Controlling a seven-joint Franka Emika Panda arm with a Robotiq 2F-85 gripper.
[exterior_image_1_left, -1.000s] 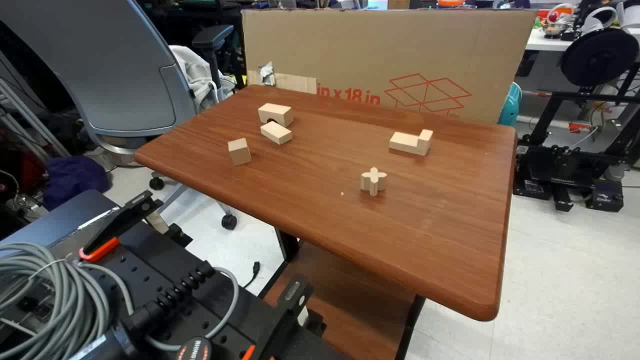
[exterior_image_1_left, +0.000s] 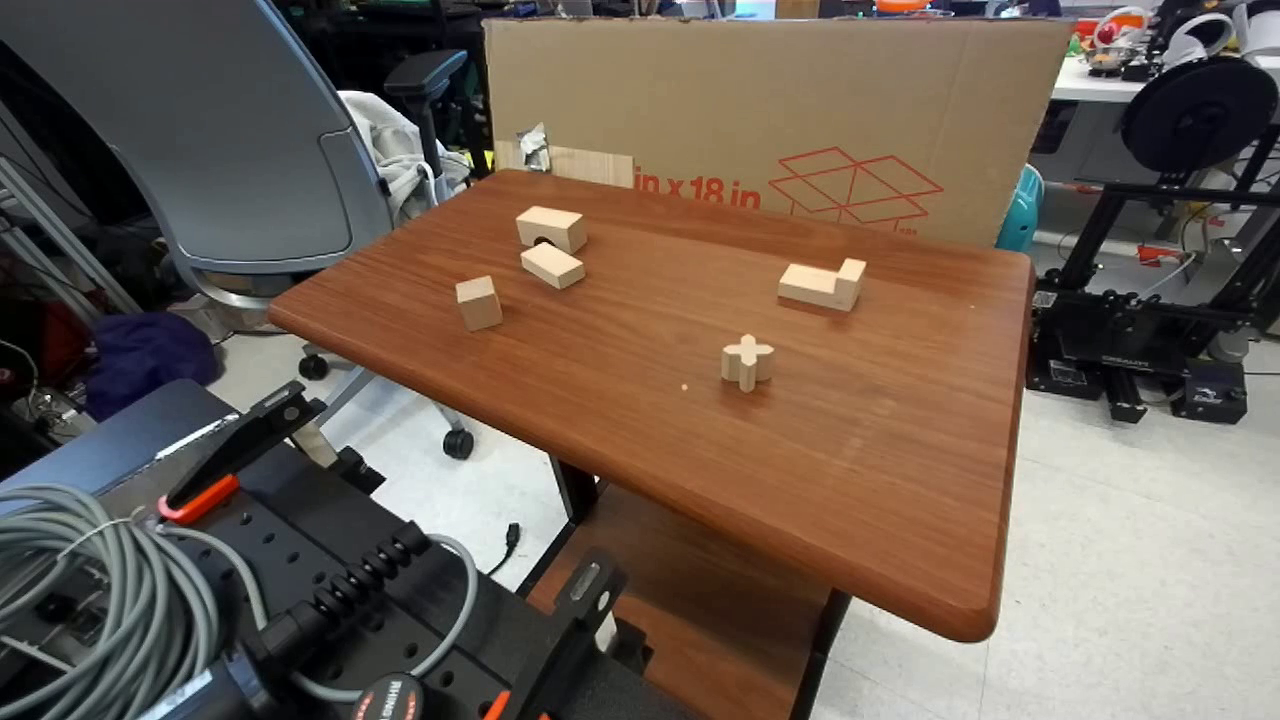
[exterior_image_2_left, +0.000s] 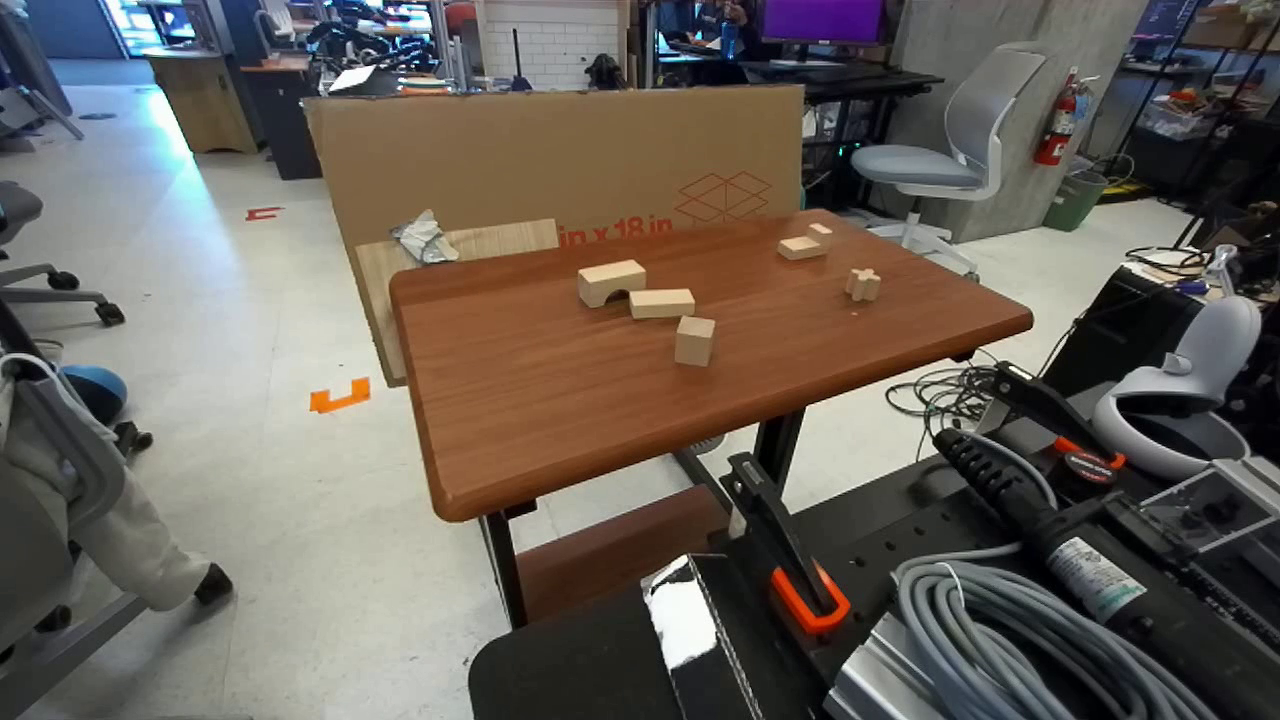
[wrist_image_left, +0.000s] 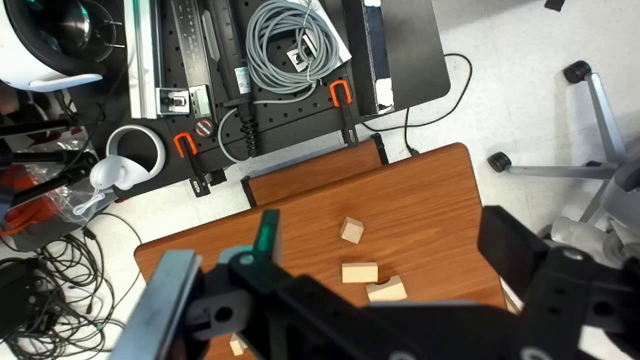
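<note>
Several pale wooden blocks rest on the brown table (exterior_image_1_left: 600, 360). Toward its left lie a cube (exterior_image_1_left: 479, 304), a flat rectangular block (exterior_image_1_left: 553, 265) and an arched block (exterior_image_1_left: 552, 226); the last two are close together. On the right are an L-shaped block (exterior_image_1_left: 823, 286) and a cross-shaped piece (exterior_image_1_left: 747, 361). My gripper shows only in the wrist view, high over the table. It stands open, its two dark fingers wide apart, and it touches none of the blocks. Part of the table is hidden behind the gripper's body there.
A tall cardboard sheet (exterior_image_2_left: 552, 156) stands along the far edge of the table. On the near side, a black bench (wrist_image_left: 408, 54) holds coiled grey cable (wrist_image_left: 258, 48) and clamps (wrist_image_left: 345, 111). The middle and front of the tabletop are free.
</note>
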